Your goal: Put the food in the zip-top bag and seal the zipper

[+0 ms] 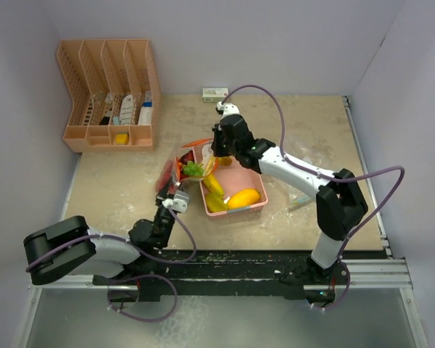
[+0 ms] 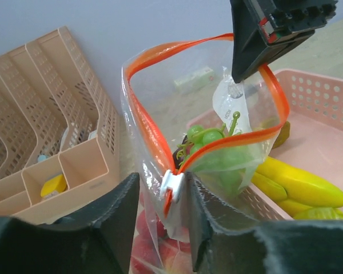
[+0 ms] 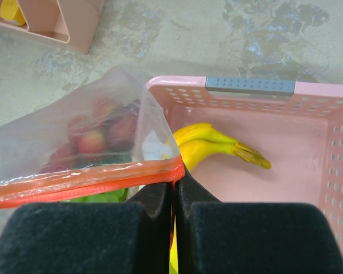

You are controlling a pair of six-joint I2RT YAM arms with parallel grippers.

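Observation:
The clear zip bag [image 2: 217, 68] stands with its orange-rimmed mouth wide apart. Green grapes [image 2: 208, 140] show inside, with red fruit [image 2: 148, 240] lower in the bag. A white slider [image 2: 172, 184] sits at the near corner of the zip. My left gripper is partly open around it, one finger on each side, with a gap on the left. At the opposite side of the mouth, my right gripper is shut on the orange rim [image 3: 103, 178], holding the bag by that edge.
A pink basket [image 1: 267, 192] with bananas [image 1: 212, 184] and a yellow-orange fruit [image 1: 243, 199] stands right of the bag. An upright peach organizer [image 1: 72, 138] is at the back left, and a small white-green box [image 1: 215, 94] lies by the back wall. The front left table is clear.

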